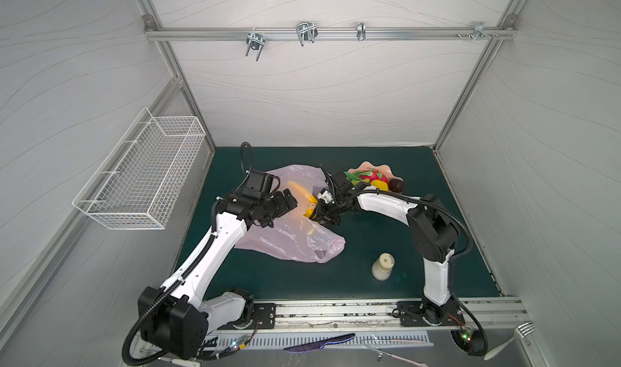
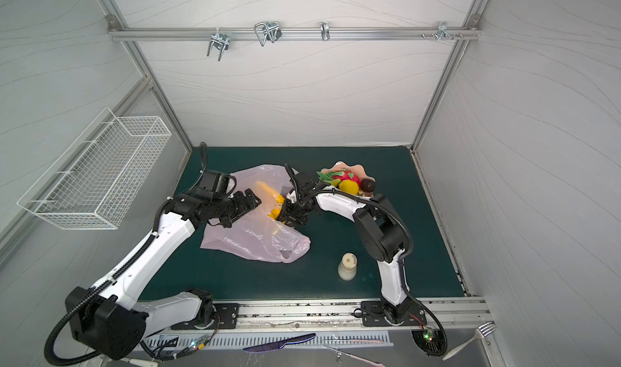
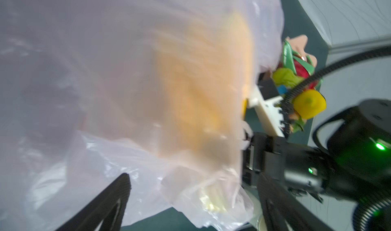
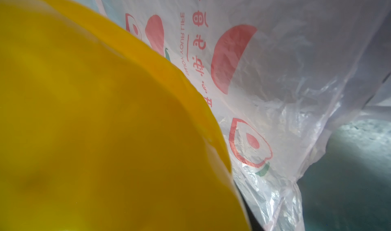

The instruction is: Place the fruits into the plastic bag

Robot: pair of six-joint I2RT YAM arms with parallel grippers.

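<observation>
The translucent pinkish plastic bag (image 1: pixel 291 240) lies across the left-middle of the table. An orange-yellow shape (image 3: pixel 191 92) shows blurred through its film; I cannot tell what it is. My right gripper (image 1: pixel 315 213) is at the bag's right side, shut on a smooth yellow fruit (image 4: pixel 114 121) that fills much of the right wrist view and hides the fingers there. Printed plastic (image 4: pixel 252 104) stands close behind that fruit. My left gripper (image 1: pixel 292 200) is over the bag's left part, open, its two fingers (image 3: pixel 108 204) spread wide with no bag film seen pinched between them.
A scalloped pink bowl (image 1: pixel 386 170) behind the right arm bears red, green and yellow pieces, with a dark round one (image 1: pixel 396 185) at its side. A pale shaker (image 1: pixel 383 267) stands at front right. The front of the table is otherwise clear. A wire basket (image 1: pixel 145 172) hangs at left.
</observation>
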